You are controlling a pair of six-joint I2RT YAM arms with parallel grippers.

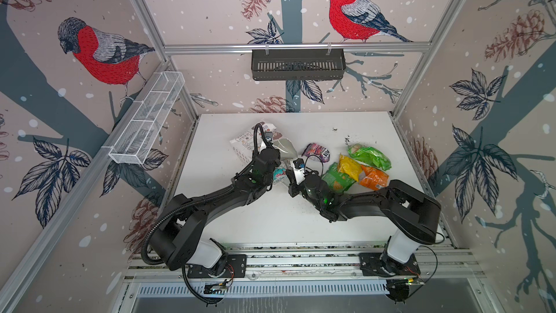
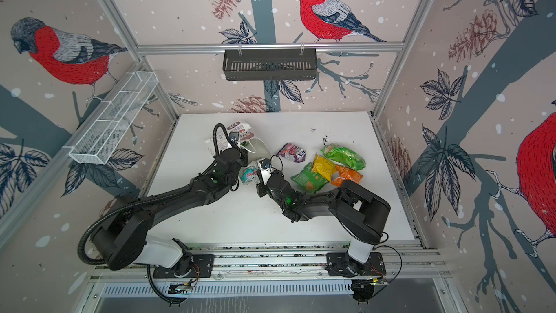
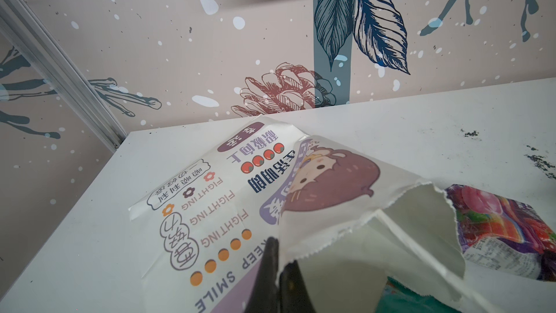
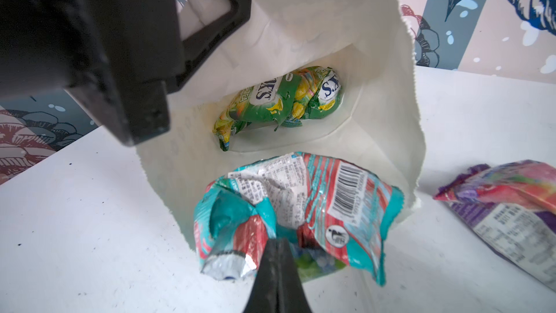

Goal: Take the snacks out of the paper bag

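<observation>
A white printed paper bag [image 3: 220, 208] lies on its side with its mouth raised toward me. My left gripper is shut at the bag's upper edge, the paper's rim at its fingertips. Inside, a green snack pack [image 4: 266, 101] lies deep; a teal-and-red pack [image 4: 353, 208] sits at the mouth's lower lip. My right gripper is shut just before that teal pack, with nothing visible between its fingers.
To the bag's right lie a purple pack [image 2: 291, 152], green packs [image 1: 369, 156], a yellow pack [image 1: 349, 167] and an orange pack [image 1: 373, 178]. The white table [image 1: 214, 208] is clear at front left.
</observation>
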